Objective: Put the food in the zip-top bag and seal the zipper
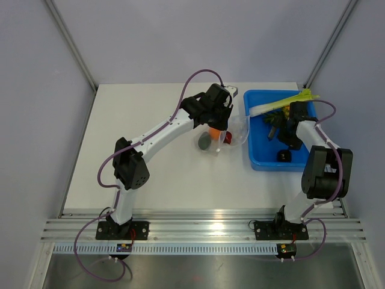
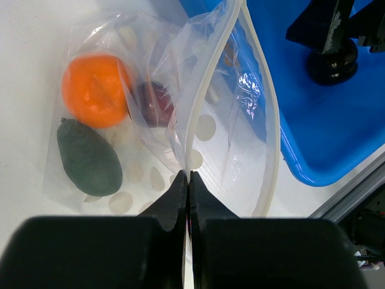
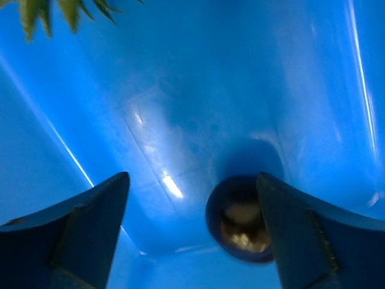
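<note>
The zip top bag (image 2: 234,150) lies on the white table holding an orange fruit (image 2: 96,90), a dark green avocado (image 2: 89,158) and a dark red item (image 2: 155,102). My left gripper is shut at the bag's open edge; whether film is pinched between its fingertips is hard to tell. In the blue bin, my right gripper stands open over a dark round item (image 3: 231,220), blurred and partly behind the right finger in the right wrist view.
The blue bin (image 1: 258,164) also holds a long leek-like vegetable (image 1: 271,105) along its back and a spiky green leafy top (image 1: 274,118). The table's left and front are clear.
</note>
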